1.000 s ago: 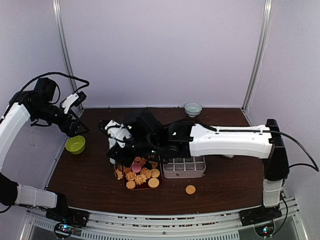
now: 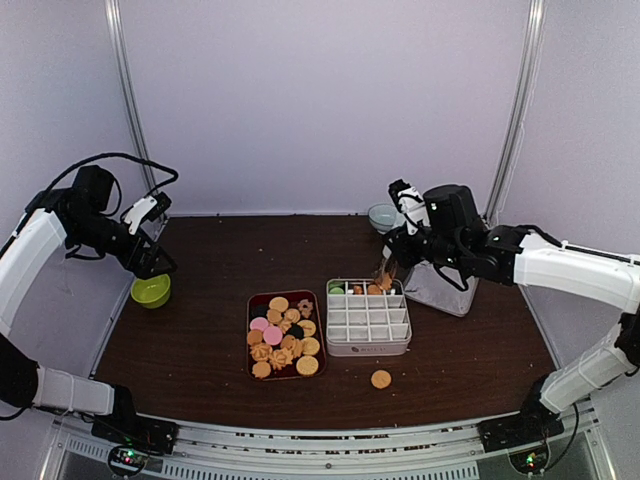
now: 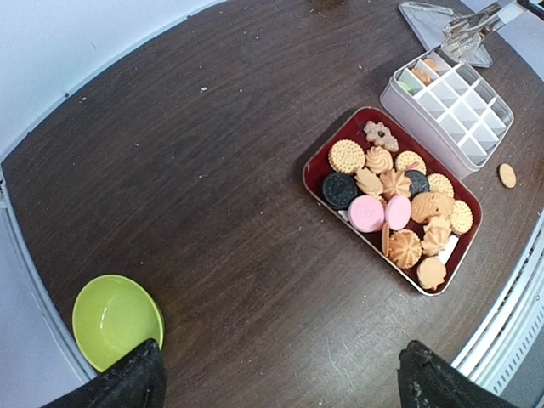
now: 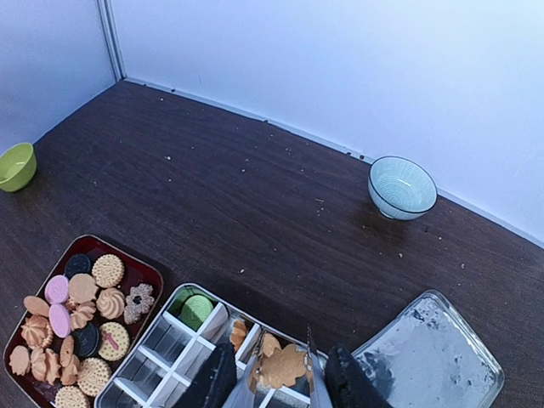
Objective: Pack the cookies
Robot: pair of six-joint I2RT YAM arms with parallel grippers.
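A red tray (image 2: 252,360) of assorted cookies sits left of a white divided box (image 2: 365,345). The box's back compartments hold a green cookie (image 4: 196,310) and several tan ones. My right gripper is over the box's back right, holding tongs shut on a tan cookie (image 4: 285,363) between its black fingers. My left gripper (image 2: 160,268) hangs open and empty above the left side of the table, near the green bowl.
A green bowl (image 2: 150,292) is at the left edge. A pale blue bowl (image 4: 402,191) stands at the back right. A clear lid (image 4: 429,357) lies right of the box. A single cookie (image 2: 381,379) lies in front of the box. The back middle is clear.
My right gripper has moved rightward from over the red tray to over the back right of the box, carrying a tan cookie. The left arm has barely moved.
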